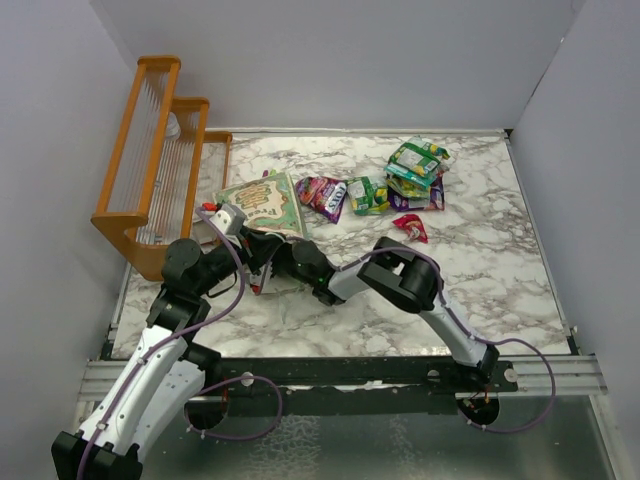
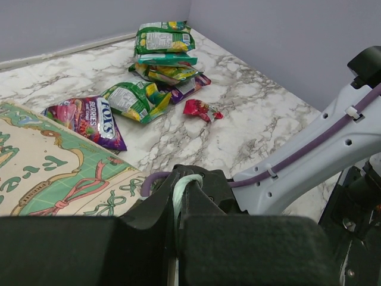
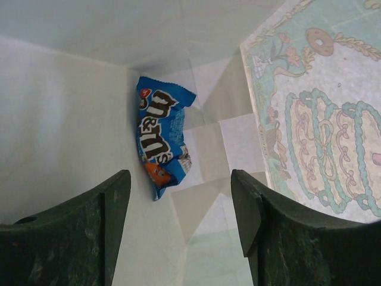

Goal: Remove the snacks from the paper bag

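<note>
The patterned paper bag [image 1: 258, 205] lies on its side, my two grippers crowded at its near end. My left gripper is shut at the bag's edge, a pale strip showing at its fingers; whether it grips the paper is unclear. My right gripper is inside the bag's mouth with its fingers apart, holding nothing. A blue M&M's packet [image 3: 161, 134] lies deeper inside, just beyond those fingers.
Snack bags lie outside: a purple one [image 1: 322, 195], a green one [image 1: 365, 195], a pile [image 1: 415, 165] and a small red packet [image 1: 411, 225]. A wooden rack [image 1: 140, 160] stands at left. The right of the table is clear.
</note>
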